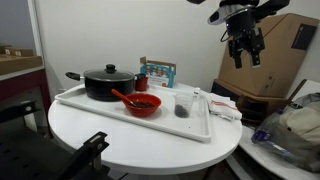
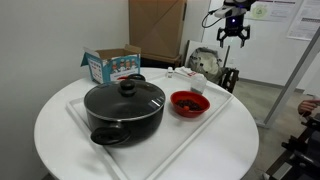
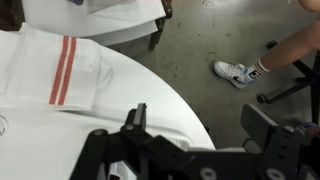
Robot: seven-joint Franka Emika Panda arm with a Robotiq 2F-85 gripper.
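My gripper [image 1: 243, 60] hangs high above the right end of the white round table [image 1: 165, 152], well clear of everything on it. In the wrist view its two dark fingers [image 3: 137, 118] stand wide apart with nothing between them. A white towel with orange stripes [image 3: 35, 70] lies near the table edge. On the white tray [image 1: 195, 130] are a black lidded pot [image 1: 108, 82], a red bowl [image 1: 143, 106] with a red-handled utensil and dark contents, and a clear container [image 1: 185, 104] with something dark inside.
Behind the tray stands a colourful box [image 1: 158, 72] beside a red mug-like container [image 1: 141, 82]. Large cardboard boxes [image 1: 262, 60] lean at the back right. A person's shoe [image 3: 235, 74] is on the floor close to the table. The table's front rim is bare.
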